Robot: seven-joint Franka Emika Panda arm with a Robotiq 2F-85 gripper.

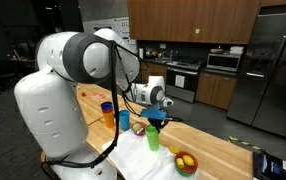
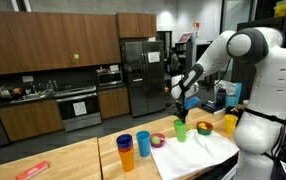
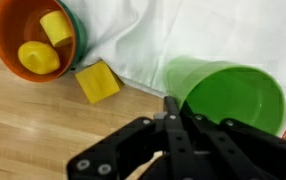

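A green cup (image 3: 228, 100) fills the right side of the wrist view, its mouth facing the camera. My gripper is shut on the rim of this cup, one finger inside the wall and one outside as far as shows. In the first exterior view the green cup (image 1: 153, 140) appears upright at the white cloth, directly beneath my gripper (image 1: 155, 117). The second exterior view also has the green cup (image 2: 179, 133) under the end of the arm. Whether its base touches the cloth cannot be told.
A bowl (image 3: 76, 52) holding yellow pieces lies to the left, with a yellow block (image 3: 99, 82) close by. The white cloth (image 3: 133, 30) covers part of the wooden table. Blue cups (image 2: 143, 138), an orange cup (image 2: 127, 158) and a pink bowl (image 2: 157, 140) stand farther along.
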